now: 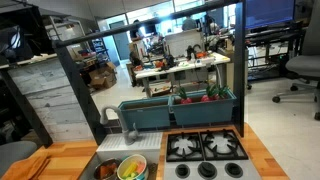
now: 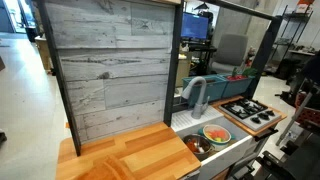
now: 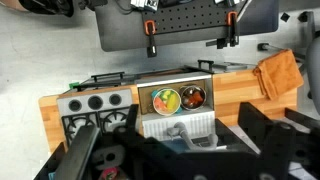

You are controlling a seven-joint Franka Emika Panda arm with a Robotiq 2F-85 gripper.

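Note:
My gripper stands wide open high above a toy kitchen counter, with nothing between its black fingers. Below it in the wrist view is the sink, which holds a light-coloured bowl (image 3: 166, 101) with colourful pieces inside. Beside that bowl sits a darker metal pot (image 3: 193, 97) with reddish contents. The stove (image 3: 95, 105) with black burners lies to the left in that view. On the wooden counter at the right rests an orange cloth (image 3: 280, 75). Exterior view 2 shows the bowl (image 2: 215, 132) and pot (image 2: 198, 147) side by side in the sink.
A grey faucet (image 1: 121, 125) rises behind the sink. Teal bins (image 1: 205, 108) with plants and red items line the counter's back. A white plank wall (image 2: 118, 70) and dark frame posts (image 1: 239, 65) border the counter. Bare wood (image 2: 165, 145) lies between cloth and sink.

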